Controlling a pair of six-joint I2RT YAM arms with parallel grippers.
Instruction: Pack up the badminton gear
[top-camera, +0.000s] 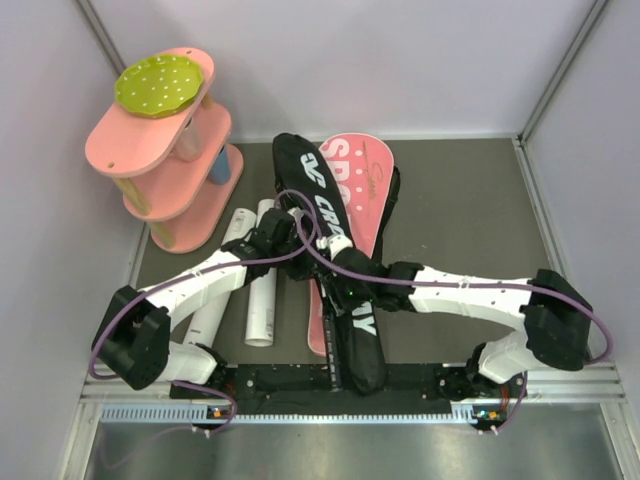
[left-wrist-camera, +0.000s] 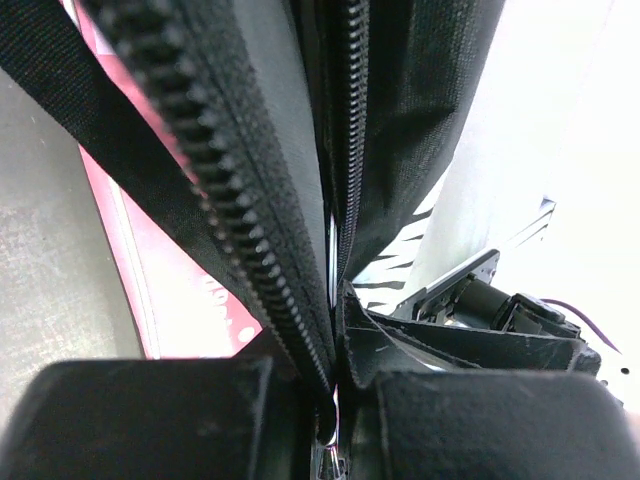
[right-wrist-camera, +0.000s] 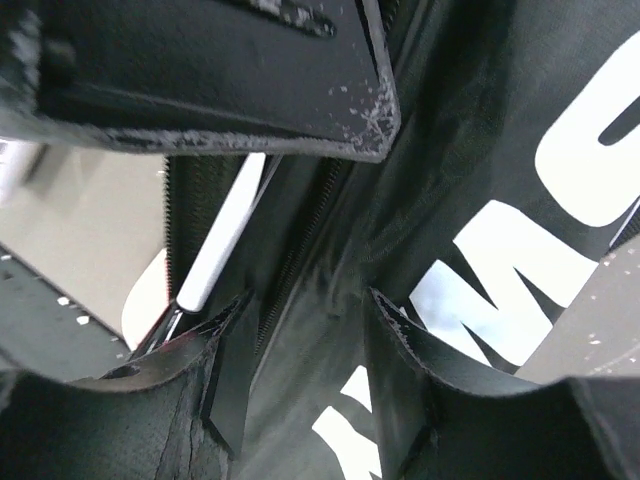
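Observation:
A black CROSSWAY racket bag (top-camera: 358, 345) lies lengthwise in the middle, over a pink bag (top-camera: 355, 160). My left gripper (top-camera: 305, 260) is at the bag's left side; in the left wrist view its fingers (left-wrist-camera: 150, 420) are shut on the bag's black zipper edge (left-wrist-camera: 245, 220). My right gripper (top-camera: 342, 295) is over the lower half of the bag; in the right wrist view it stands open above the fabric and white lettering (right-wrist-camera: 510, 280), beside a thin shaft with a white section (right-wrist-camera: 225, 225). The contents inside the bag are mostly hidden.
Two white tubes (top-camera: 260, 320) lie left of the bags. A pink tiered shelf (top-camera: 140, 140) with a green polka-dot plate (top-camera: 150, 90) stands back left. The grey floor (top-camera: 460, 200) at the right is clear.

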